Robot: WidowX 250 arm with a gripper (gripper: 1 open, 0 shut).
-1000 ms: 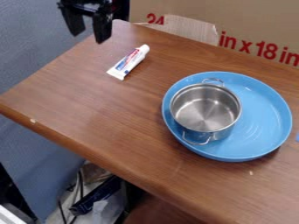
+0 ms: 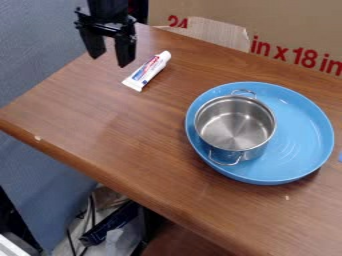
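Note:
My black gripper (image 2: 108, 47) hangs at the top left over the wooden table's far edge, its two fingers apart with nothing seen between them. Just right of and below it a white toothpaste tube (image 2: 146, 71) lies on the table. On the right side a steel pot (image 2: 235, 127) with wire handles sits on a blue plate (image 2: 305, 135).
A cardboard box (image 2: 274, 30) stands behind the table (image 2: 120, 140). Apart from the toothpaste tube, the table's left and middle are clear. Cables and other items lie below the near left edge.
The gripper has moved down and a little to the right, nearer the toothpaste tube. The tube, pot and plate are unchanged.

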